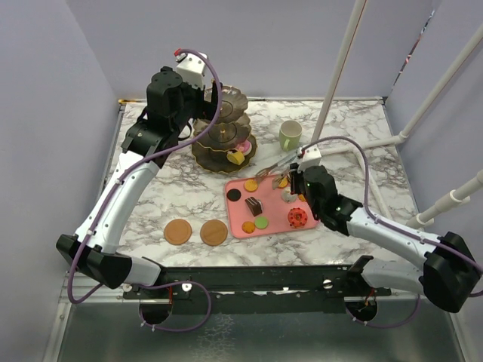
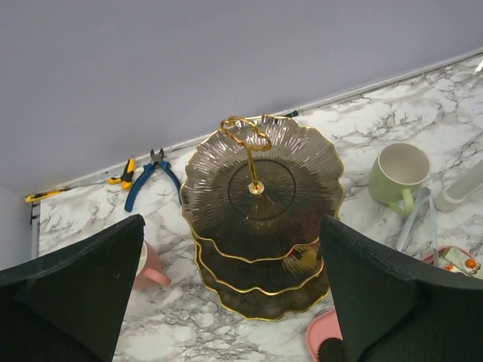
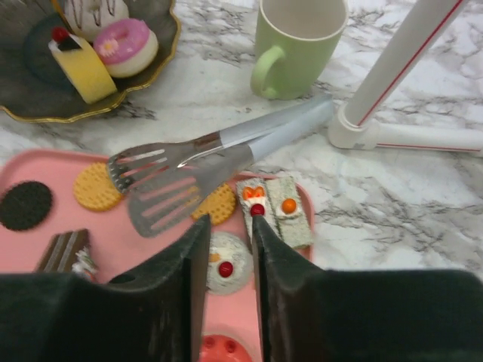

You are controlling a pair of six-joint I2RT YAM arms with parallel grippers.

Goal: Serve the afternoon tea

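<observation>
Metal tongs slant across the far edge of the pink tray. Their slotted heads are over the tray, the bent end by the green mug; whether they lie flat I cannot tell. Slightly parted, my right gripper is over the tray with nothing between its fingers, the tongs lying beyond them. A round white-topped sweet is below it. The tiered stand bears a yellow cake and a pink doughnut on its lowest tier. My left gripper is wide open above the stand, empty.
A chocolate cake piece and several biscuits are on the tray. Two wooden coasters lie front left. A pink mug and pliers are by the stand. White pipes rise behind the tray's right side.
</observation>
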